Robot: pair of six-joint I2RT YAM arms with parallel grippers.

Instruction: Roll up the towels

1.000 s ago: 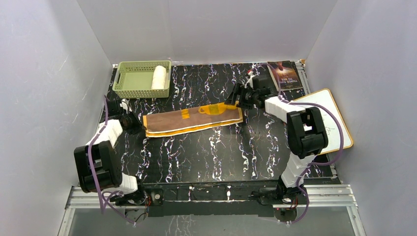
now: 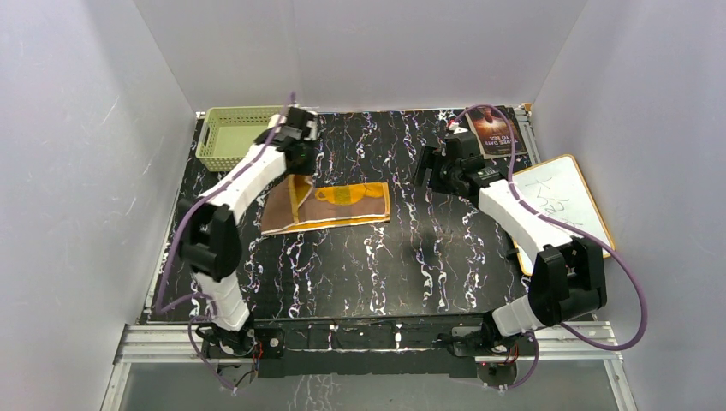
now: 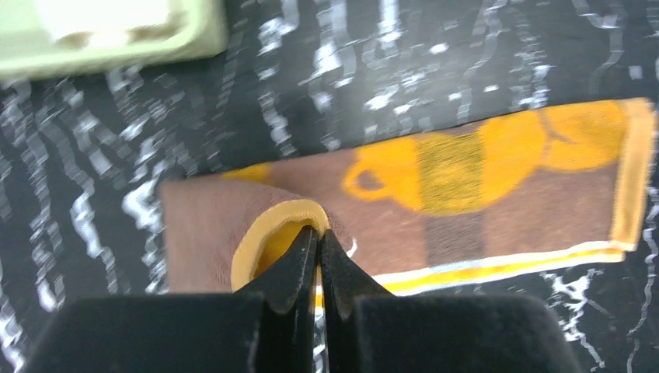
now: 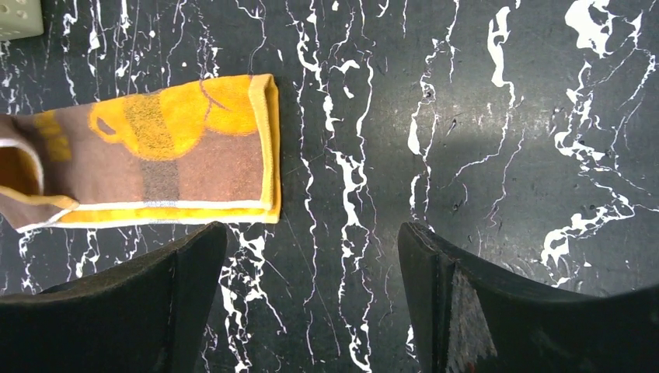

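A brown and yellow towel lies as a long folded strip left of centre on the table. Its left end is lifted and folded over toward the right, and my left gripper is shut on the yellow edge of that end. The lifted part curls up into a loop in the left wrist view, while the right part of the towel lies flat. To the right of the towel, my right gripper stands open above bare table, nothing between its fingers.
A green basket stands at the back left, a white roll inside it partly hidden by my left arm. A book and a whiteboard lie at the right. The front of the table is clear.
My left gripper has swung right and back, carrying the towel's left end over the strip. The towel slid left earlier. My right gripper has moved slightly right, away from the towel's end.
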